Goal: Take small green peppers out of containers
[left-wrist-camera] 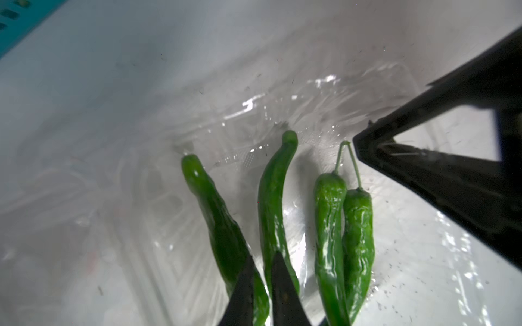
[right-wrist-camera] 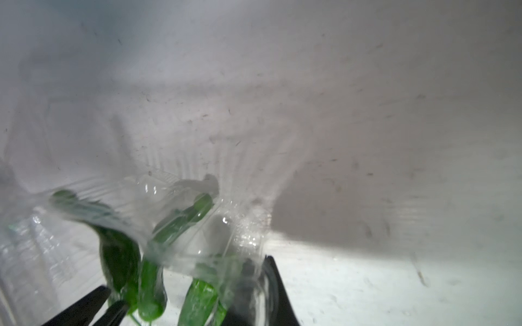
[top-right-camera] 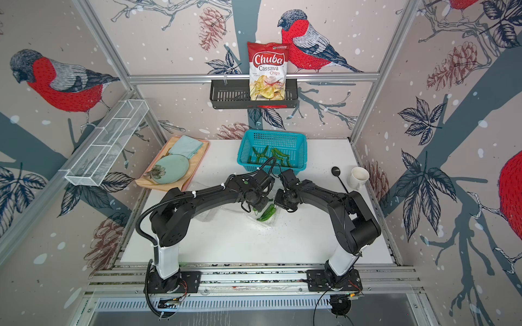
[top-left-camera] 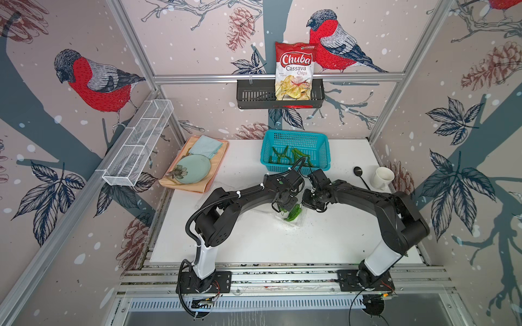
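Observation:
Several small green peppers point(left-wrist-camera: 276, 187) lie in a clear plastic bag point(left-wrist-camera: 239, 108) on the white table. Two peppers point(left-wrist-camera: 343, 239) at the right rest side by side, their stems bent together. My left gripper is shut low over the two left-hand peppers. No pepper clearly shows between its fingertips. Across from it, my right gripper is shut at the bag's right side, with thin film lifted at its tips and running over the peppers. In the top left view the arms hide part of the bag; a green pepper point(top-left-camera: 293, 212) shows below them.
Behind the arms stands a teal basket point(top-left-camera: 272, 139) with several green peppers inside. A wooden board with a plate point(top-left-camera: 194, 168) occupies the left. At the right are a black ladle point(top-left-camera: 357, 171) and a white mug point(top-left-camera: 382, 177). The front of the table is clear.

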